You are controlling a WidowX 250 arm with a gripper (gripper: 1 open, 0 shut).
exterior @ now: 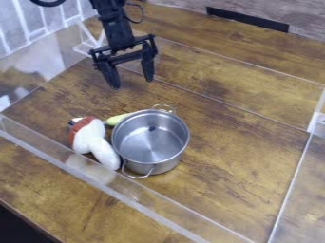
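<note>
The black gripper [129, 71] hangs over the wooden floor at the upper left of the camera view, its fingers apart and nothing visible between them. Below it stands an empty steel pot [150, 142] with loop handles. A white plush toy [99, 147] with a red part lies against the pot's left side. A small yellow-green object [120, 119] lies just behind the pot, partly hidden by it.
Clear plastic walls border the wooden surface [235, 104] on the left, front and right. The middle and right of the surface are clear, as is the area between the gripper and the pot.
</note>
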